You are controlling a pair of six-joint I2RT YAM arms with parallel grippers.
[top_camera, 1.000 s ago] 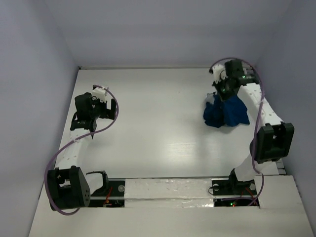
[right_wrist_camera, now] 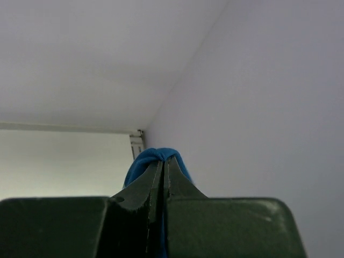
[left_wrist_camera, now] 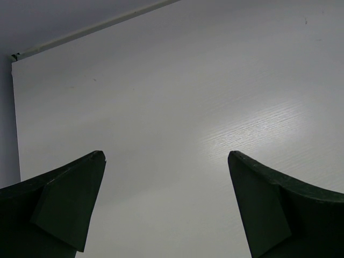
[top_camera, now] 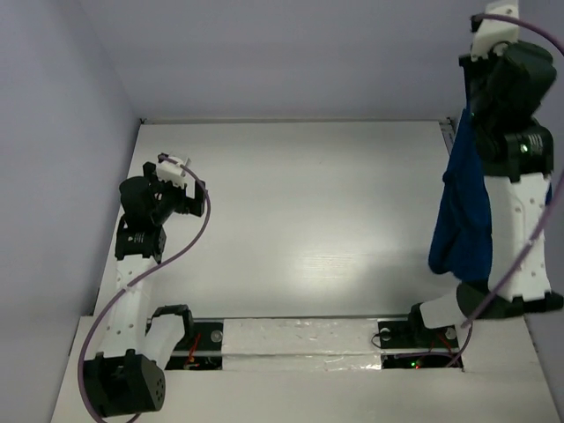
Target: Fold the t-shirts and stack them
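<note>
A dark blue T-shirt (top_camera: 460,220) hangs loosely from my right gripper, raised high at the top right of the top view and partly hidden behind that arm. In the right wrist view my right gripper is shut on a fold of the blue cloth (right_wrist_camera: 141,164). My left gripper stands open over the bare table at the left, with nothing between its fingers.
The white table (top_camera: 308,211) is clear across its middle and left. Pale walls surround it on the back and both sides. A purple cable runs along each arm.
My right arm has lifted the blue T-shirt off the table and swung it up to the far right, where it now hangs downward. The left arm has shifted only slightly.
</note>
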